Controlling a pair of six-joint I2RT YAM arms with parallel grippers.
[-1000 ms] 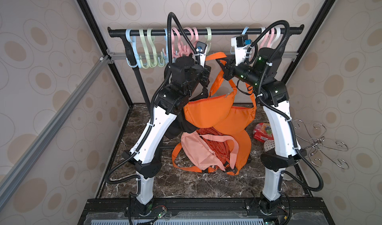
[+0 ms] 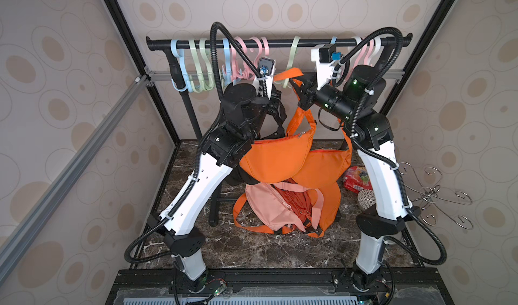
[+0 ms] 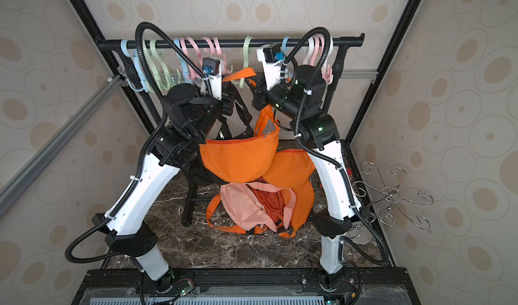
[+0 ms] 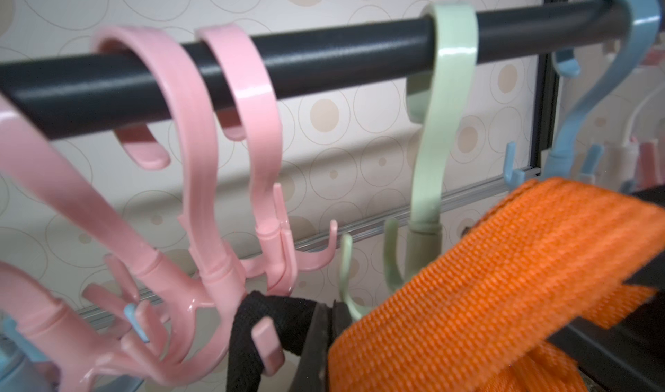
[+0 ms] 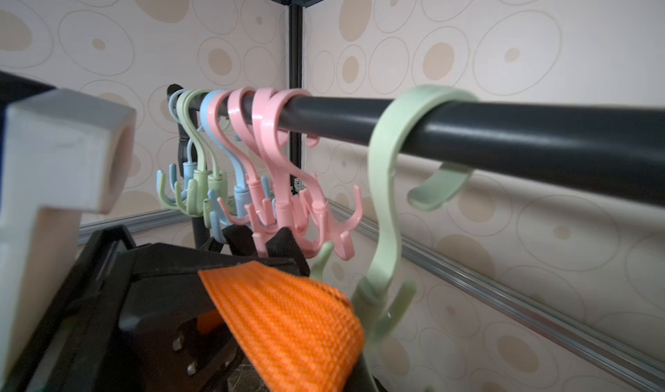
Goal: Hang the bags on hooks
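An orange bag hangs below the grippers. Its strap is stretched between my left gripper and my right gripper, both shut on it at the top of the loop, just below the rail. In the left wrist view the strap crosses in front of a green hook; in the right wrist view it is beside that hook. Pink hooks stand left of it, with black webbing near them. The fingertips are largely hidden.
The black rail carries several coloured hooks, crowded at the left, more open around the green one. More bags lie on the marble floor. A metal hook rack and a red packet lie at the right.
Both arms have shifted slightly left with the strap. The green hook on the rail now appears further right. The front orange bag hangs slightly further left.
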